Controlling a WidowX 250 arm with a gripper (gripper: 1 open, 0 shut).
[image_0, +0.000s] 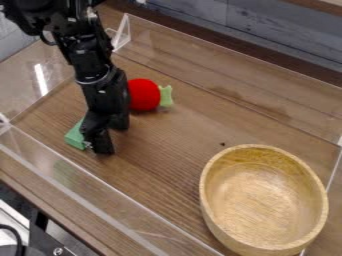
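My black gripper (99, 140) is low over the wooden tabletop, its fingers open around or just beside a green object (80, 134), which is partly hidden behind it. A red, rounded object with a pale green top (144, 94) lies just behind the gripper to the right.
A large tan bowl (263, 195) stands at the front right of the table (234, 100). The back right of the tabletop is clear. A wall or ledge runs along the back.
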